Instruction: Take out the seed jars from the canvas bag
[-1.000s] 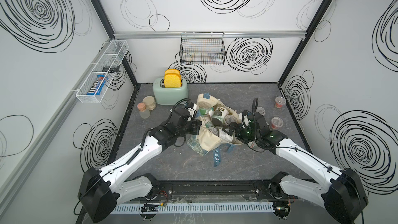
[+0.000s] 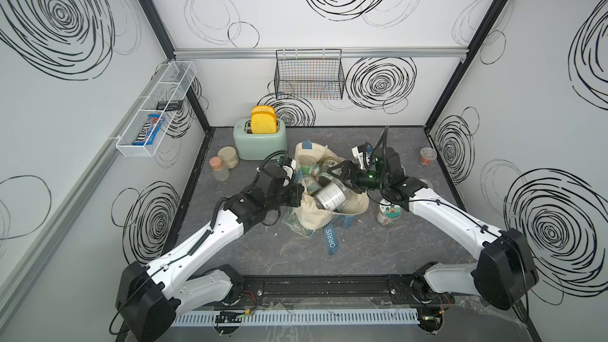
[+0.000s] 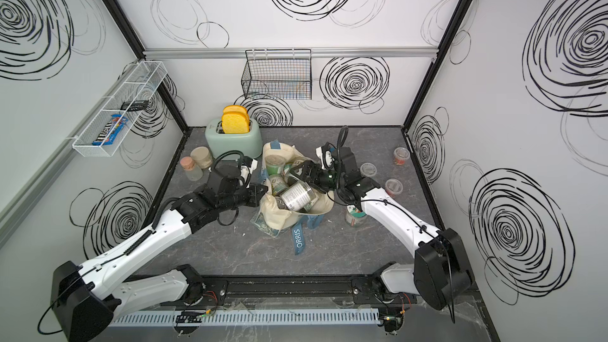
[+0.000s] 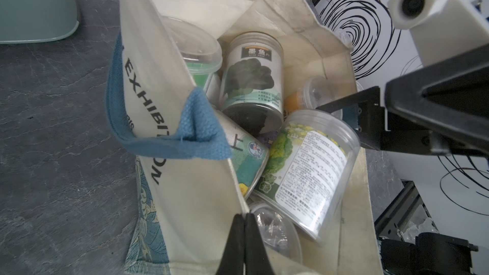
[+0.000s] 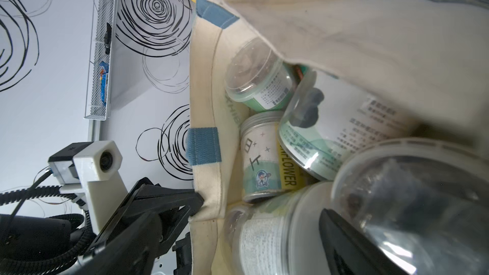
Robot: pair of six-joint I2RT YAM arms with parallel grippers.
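Observation:
The open canvas bag (image 4: 183,214) holds several seed jars, among them a large labelled jar (image 4: 305,173), a jar with a black picture (image 4: 252,71) and a sunflower can (image 5: 265,157). My left gripper is shut at the bag's near left wall, with no jar between its fingertips. My right gripper is open over the right of the bag, its fingers around or just beside a large jar; whether they touch it I cannot tell.
Several jars stand at the right, such as a small jar (image 2: 427,155), and two more (image 2: 223,163) at the left. A green toaster (image 2: 256,145) stands behind. The front table (image 2: 285,253) is mostly clear.
My right gripper has moved up and back toward the bag's middle. The large labelled jar in the bag now sits higher and more exposed. My left gripper has shifted slightly.

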